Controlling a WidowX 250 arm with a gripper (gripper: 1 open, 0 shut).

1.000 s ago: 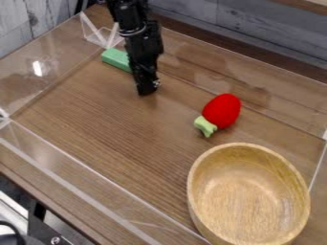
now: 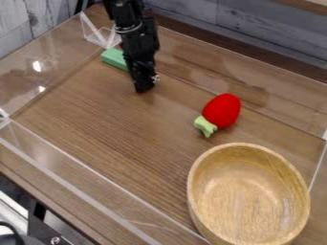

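My black gripper point(image 2: 143, 80) reaches down from the top of the camera view, low over the wooden table point(image 2: 90, 144) beside a green object point(image 2: 115, 56) that lies partly behind the arm. The fingertips are dark and small; I see nothing clearly held between them, and they look shut.
A red object point(image 2: 221, 110) lies right of centre with a small pale green piece point(image 2: 205, 126) at its lower left. A large round tan bowl point(image 2: 248, 196) fills the lower right. The left and centre of the table are clear.
My gripper has shifted very slightly; the objects on the table look unmoved.
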